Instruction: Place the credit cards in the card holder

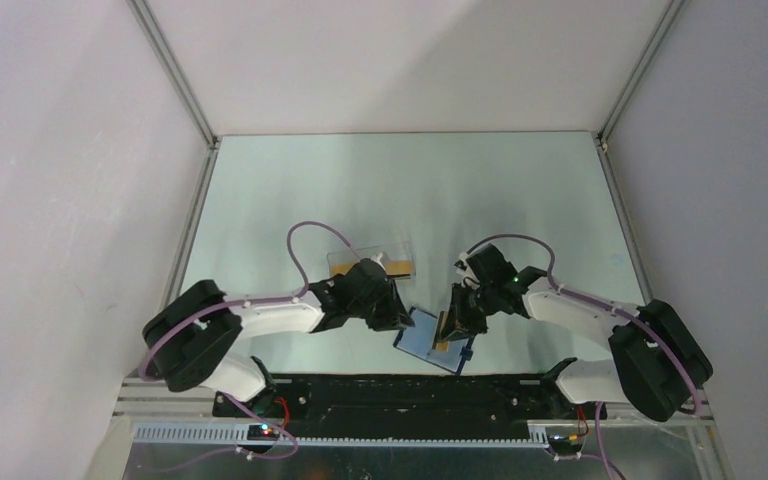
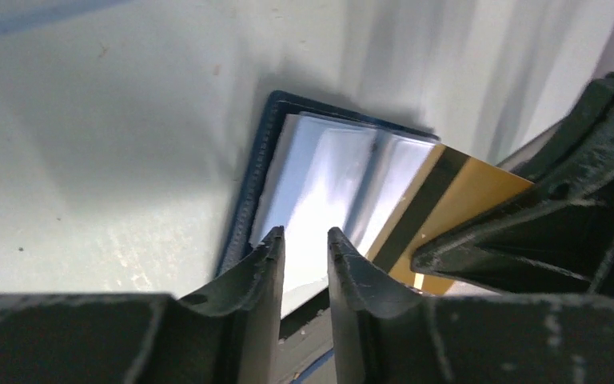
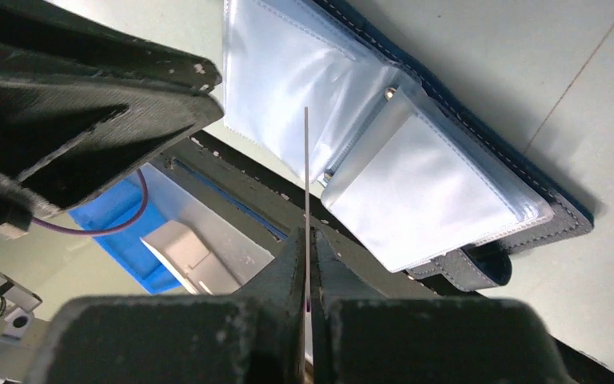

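Observation:
The open card holder [image 1: 420, 335], dark with clear sleeves [image 3: 432, 192], lies at the table's front edge between the arms. My right gripper is shut on a card, seen edge-on above the holder; in the left wrist view this card [image 2: 456, 200] is gold with a dark stripe. My left gripper is over the holder's left side, fingers slightly apart, nothing visible between them.
A clear box [image 1: 400, 258] with gold cards stands behind my left gripper. The back of the table is clear. Beyond the front edge lies a dark gap with blue bins [image 3: 128, 240] below.

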